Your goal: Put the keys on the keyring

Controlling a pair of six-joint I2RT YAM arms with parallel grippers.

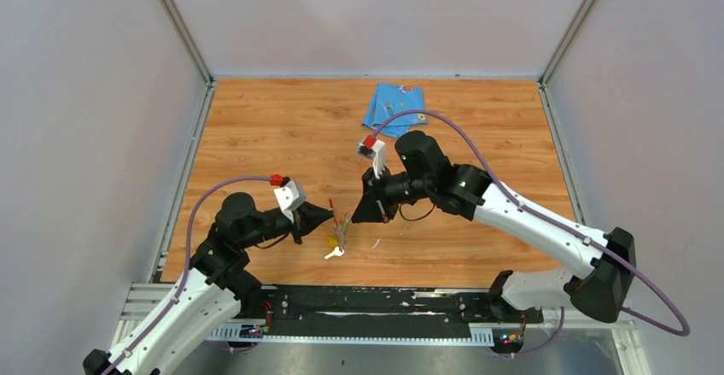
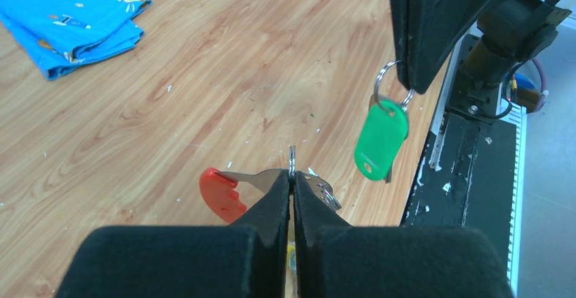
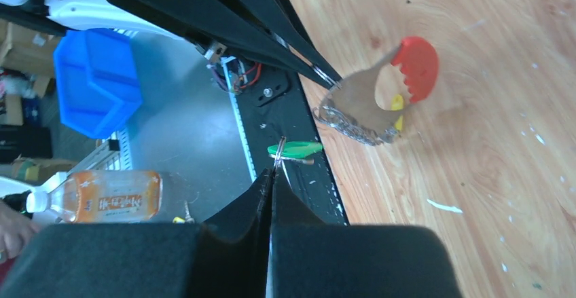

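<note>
In the left wrist view, my left gripper is shut on a thin metal ring (image 2: 292, 157) seen edge-on. A flat metal piece with a red toothed end (image 2: 221, 195) hangs just past its fingertips, and a bit of yellow (image 2: 291, 256) shows below. From above, a key (image 1: 335, 254) dangles under this bunch. My right gripper is shut on another metal ring, which carries a green tag (image 3: 295, 150). Seen from the left wrist, that ring (image 2: 385, 86) and its tag hang right of the left bunch, apart from it. The contact with the left ring is partly hidden.
A folded blue cloth (image 1: 396, 108) lies at the back of the wooden table (image 1: 273, 136). White scraps (image 3: 445, 206) are scattered on the wood. The black front rail (image 1: 376, 300) runs just in front of the hanging pieces. Wide bare wood lies behind both arms.
</note>
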